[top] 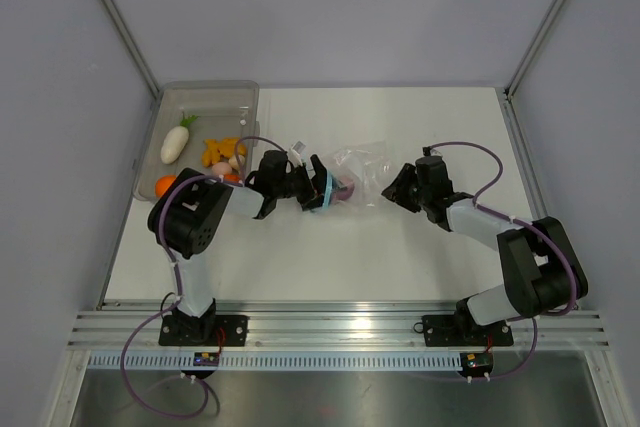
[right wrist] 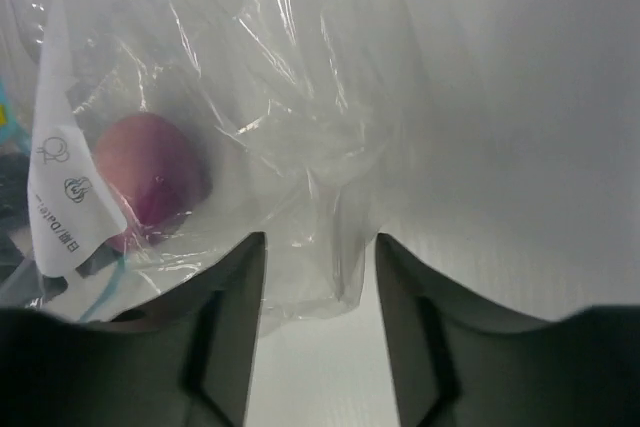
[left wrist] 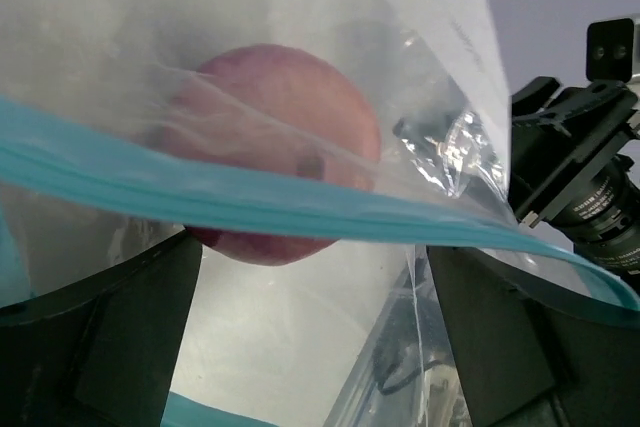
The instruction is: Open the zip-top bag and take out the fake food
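A clear zip bag (top: 365, 169) with a blue zip band (left wrist: 330, 209) lies mid-table, holding a dark pink round food piece (left wrist: 275, 137). In the left wrist view the band crosses above my open left gripper, and the food sits beyond its fingertips, not gripped. Over the bag's closed end, my right gripper has its fingers apart. A loose plastic corner (right wrist: 345, 267) shows between those fingers, not pinched. Through the plastic, the food (right wrist: 150, 172) appears to the left in the right wrist view.
A grey bin (top: 250, 97) at the back left contains a white radish-like piece (top: 177, 140), yellow pieces (top: 220, 151) and an orange (top: 165, 185). The table's right and front areas are bare.
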